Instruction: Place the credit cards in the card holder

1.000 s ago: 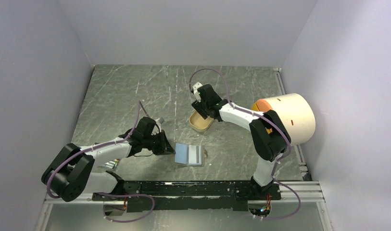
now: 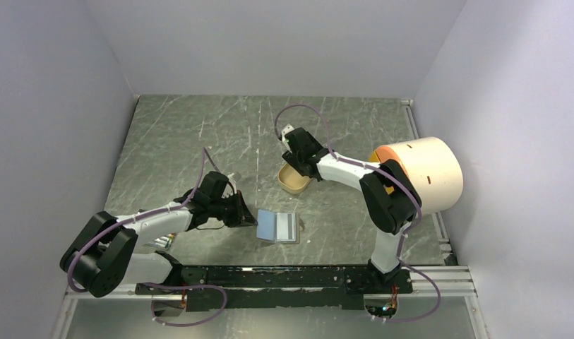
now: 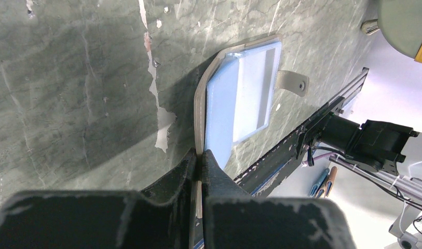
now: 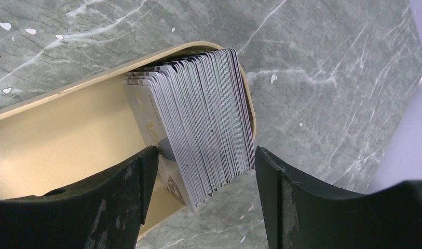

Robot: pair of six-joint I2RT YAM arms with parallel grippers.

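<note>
An open blue-and-white card holder point(image 2: 284, 227) lies near the front middle. My left gripper is shut on its left edge. A beige box point(image 2: 292, 185) stands behind it, partly under the right arm. In the right wrist view, a thick stack of cards point(image 4: 203, 124) stands at one end of the box. My right gripper is part open over the stack, one finger at each side of it; whether they touch the cards is unclear.
A large cream cylinder point(image 2: 428, 176) with an orange end sits at the right. Walls bound the table on three sides. The table's back left is clear.
My right arm has shifted slightly toward the front over the box. The left arm and the card holder show no movement.
</note>
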